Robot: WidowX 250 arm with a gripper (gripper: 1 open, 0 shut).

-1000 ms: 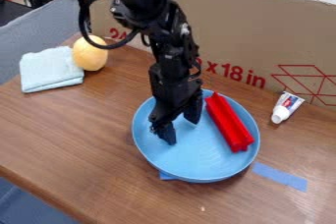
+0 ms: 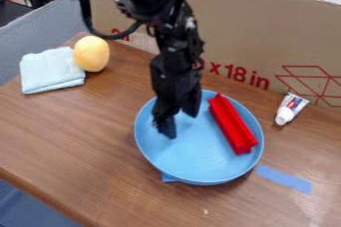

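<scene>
My black gripper (image 2: 178, 115) hangs over the left-back part of a light blue plate (image 2: 193, 161), its fingers open, with nothing visible between them. A red, elongated object (image 2: 233, 124) lies on the right side of the plate, beside the gripper and apart from it.
A white tube (image 2: 290, 109) lies right of the plate. At the back left are a yellow rounded object (image 2: 91, 54) and a folded pale cloth (image 2: 51, 71). A cardboard wall (image 2: 266, 32) runs behind. The left front table is clear.
My gripper has risen from low in the plate toward its back, and the arm has drawn back. The red object and plate look unmoved.
</scene>
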